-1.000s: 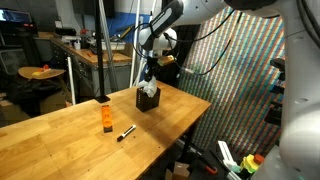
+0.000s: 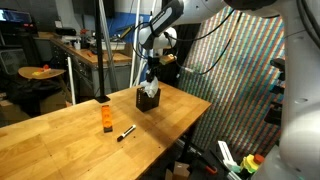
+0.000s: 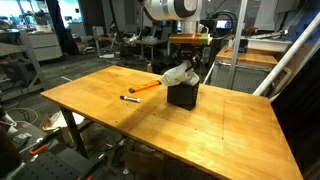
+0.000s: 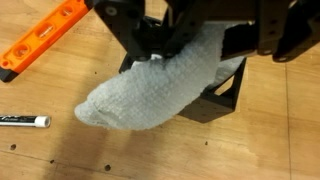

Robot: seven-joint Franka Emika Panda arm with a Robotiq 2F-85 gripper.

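Observation:
A black open-topped box [image 2: 147, 101] stands on the wooden table. White cloth [image 4: 150, 92] bunches up out of the box and hangs over its rim in the wrist view. Directly above, my gripper points down and is shut on the cloth, which runs up between its dark fingers. Seen from the other side, the cloth [image 3: 178, 75] drapes toward the left over the box [image 3: 183, 95]. Whether any cloth touches the bottom of the box is hidden.
An orange level [image 2: 107, 118] and a black-and-white marker [image 2: 126, 132] lie apart on the table, to the box's left in exterior view 1. Broad stretches of tabletop [image 3: 225, 130] are bare. A mesh partition [image 2: 240, 85] stands beyond the table.

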